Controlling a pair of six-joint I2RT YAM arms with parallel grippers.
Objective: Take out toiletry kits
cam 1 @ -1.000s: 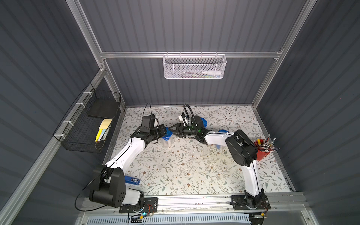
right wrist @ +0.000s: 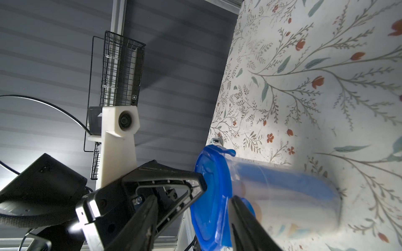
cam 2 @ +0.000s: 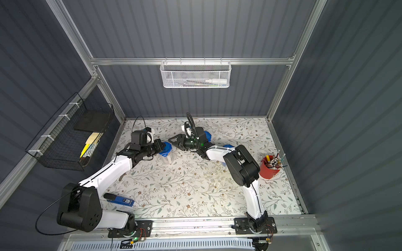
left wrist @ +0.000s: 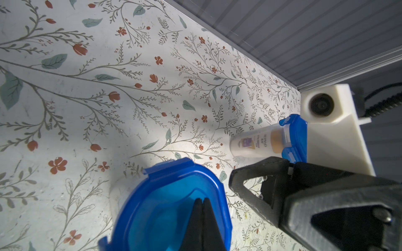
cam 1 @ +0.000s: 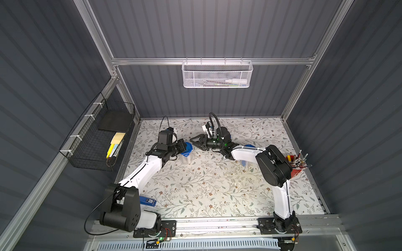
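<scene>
A clear container with a blue lid stands at middle left of the table. My left gripper is shut at the top of its lid, fingertips over the lid, with nothing seen held. My right gripper is open just beside the same lid, from the right, with nothing held. A second blue-lidded container with a printed label sits further along the table, partly behind the right arm in the top views. Another blue lid shows behind the right arm.
A red cup of pens stands at the right. A blue tool lies front left. A black wire basket hangs on the left wall, a white one on the back wall. The front middle is clear.
My right gripper has moved slightly up and back, away from the lid at the left gripper. The left arm looks unchanged.
</scene>
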